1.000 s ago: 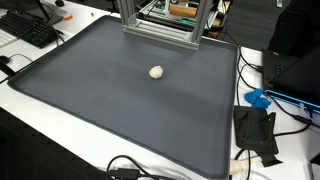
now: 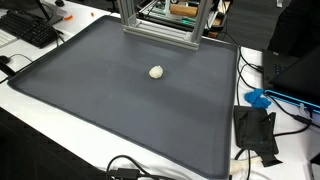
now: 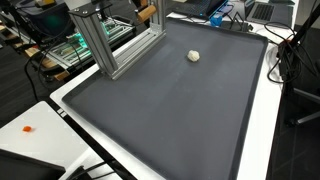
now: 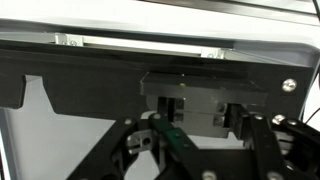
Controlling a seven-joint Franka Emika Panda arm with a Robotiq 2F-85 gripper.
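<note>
In the wrist view, my gripper reaches up from the bottom edge to a dark grey block (image 4: 205,90) that sticks out from a long black bar (image 4: 105,98). Its fingers are shut with the block between them, although the dark parts blend together and the exact contact is hard to make out. Neither exterior view clearly shows the gripper. A small, roundish, off-white object (image 2: 155,72) lies alone on the grey mat (image 2: 110,105); the other exterior view shows this whitish object (image 3: 193,56) towards the mat's far side.
A pale metal frame (image 3: 140,55) stands at the mat's edge. Beside the mat lie a blue item (image 2: 257,98), a black item (image 2: 255,130) and loose cables. A keyboard (image 2: 32,30) sits at the far left. Most of the mat is bare.
</note>
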